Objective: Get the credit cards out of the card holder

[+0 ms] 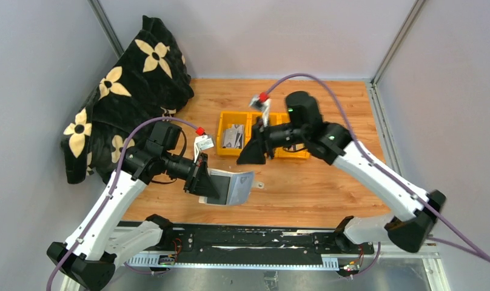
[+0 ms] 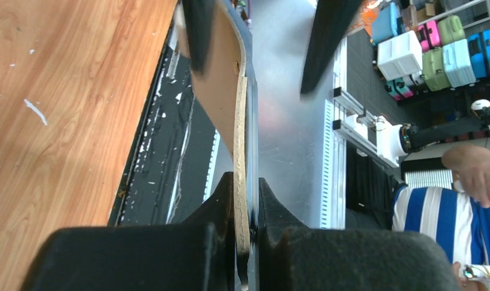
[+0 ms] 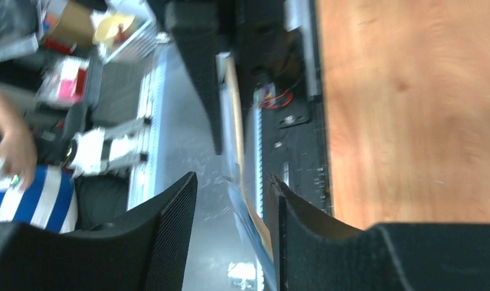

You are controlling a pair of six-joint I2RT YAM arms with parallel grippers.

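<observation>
The card holder, with a grey face and a pale translucent side, hangs over the table. My left gripper is shut on it; in the left wrist view its thin edge runs between the fingers. My right gripper is above and right of the holder, apart from it in the top view and blurred by motion. In the right wrist view its fingertips are parted, with the holder's far edge behind the gap. I cannot make out individual cards in the holder.
A yellow tray with grey cards or papers in a compartment stands at the back middle. A black flowered cushion fills the back left. The wooden table is bare at the right.
</observation>
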